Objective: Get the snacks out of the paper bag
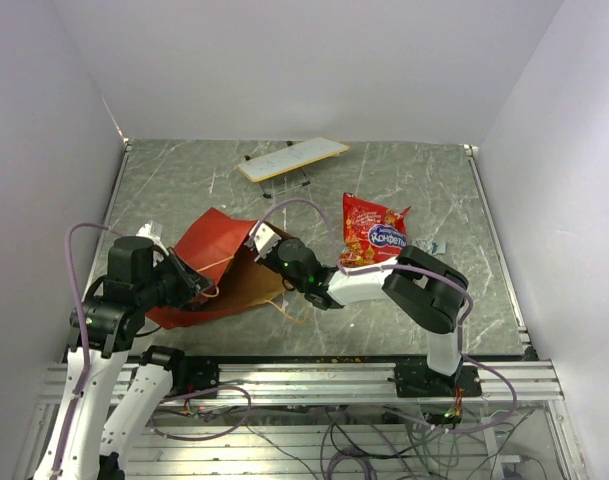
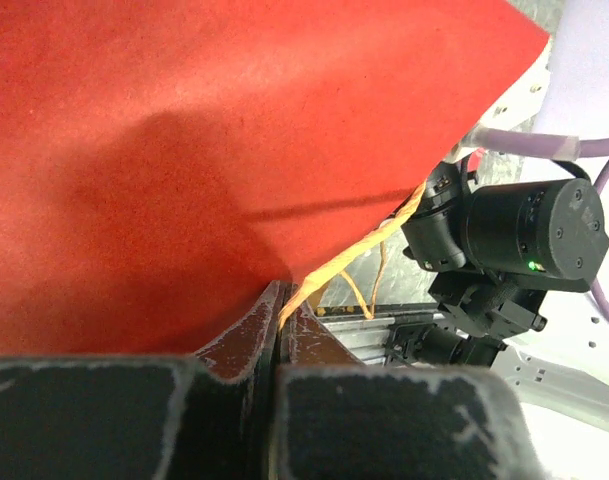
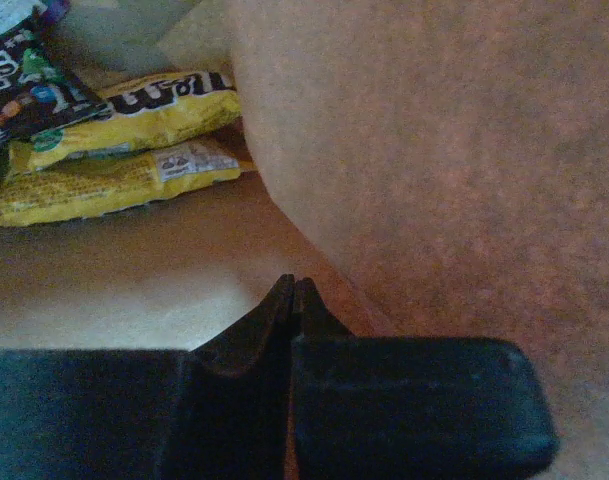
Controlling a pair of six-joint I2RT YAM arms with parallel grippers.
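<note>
The red paper bag (image 1: 209, 243) lies on its side at the left of the table, its mouth toward the right. My left gripper is shut on the bag's twisted yellow handle (image 2: 349, 258). Inside the bag, my right gripper has its fingertips together with nothing between them. Two yellow M&M's packets (image 3: 139, 110) are stacked ahead and left of those fingertips, clear of them. A dark M&M's packet (image 3: 32, 85) rests against them at the left edge. The packets are hidden in the top view.
A red candy bag (image 1: 372, 232) lies right of centre, with a small clear wrapper (image 1: 431, 246) beside it. A tilted white board (image 1: 292, 158) stands at the back. The far right edge of the table is bare. In the right wrist view, the brown bag wall (image 3: 444, 150) rises close on the right.
</note>
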